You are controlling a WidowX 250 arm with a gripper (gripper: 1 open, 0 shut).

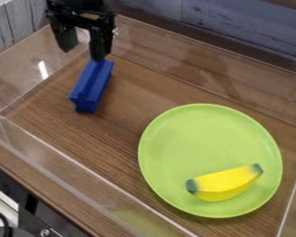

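Observation:
My black gripper [84,39] is at the top left, open, above and just beyond the far end of a blue bar [90,88] lying on the wooden tabletop. A yellow banana [224,182] with darker green tips rests on a large green plate [200,138] at the right.
The wooden table [184,65] has clear room across its back and middle. Raised edges run along the back and left sides, and a clear strip crosses the front left.

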